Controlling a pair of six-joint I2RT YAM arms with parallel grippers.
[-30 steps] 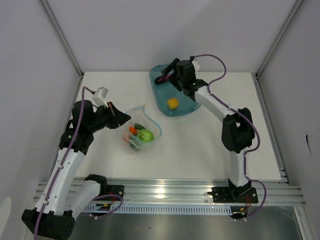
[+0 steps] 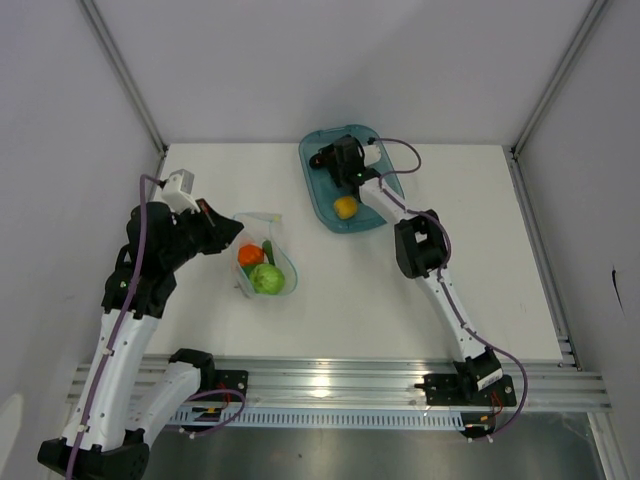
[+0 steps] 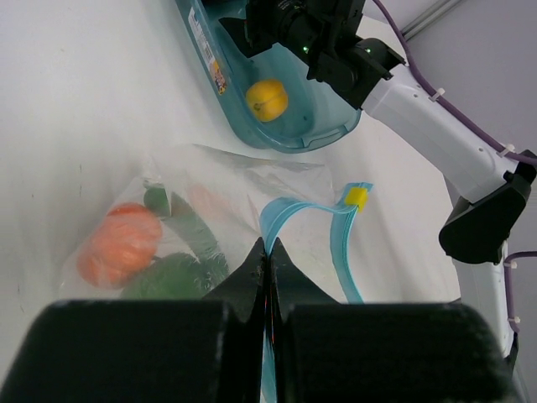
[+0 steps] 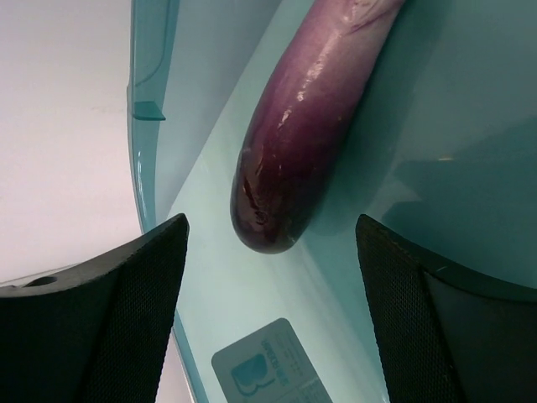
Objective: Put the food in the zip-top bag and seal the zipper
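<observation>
A clear zip top bag (image 3: 239, 178) with a blue zip edge holds an orange-red food (image 2: 250, 256), a long green one (image 2: 268, 252) and a round green one (image 2: 266, 279). My left gripper is shut on the bag's blue edge, and the mouth stands partly open. A dark purple eggplant (image 4: 294, 134) lies in the blue tray (image 2: 352, 224). Over the tray, my right gripper is open, its fingers (image 4: 403, 311) either side of the eggplant's rounded end and apart from it. Also in the tray is a yellow food (image 2: 346, 207).
The tray's raised wall (image 4: 153, 109) runs close to the right gripper's left finger. A label (image 4: 273, 369) shows near the eggplant. White table (image 2: 420, 310) is clear between bag and front rail.
Over the second, my left gripper moved left, carrying the bag with it. My right gripper moved left and down over the tray, now covering much of the eggplant.
</observation>
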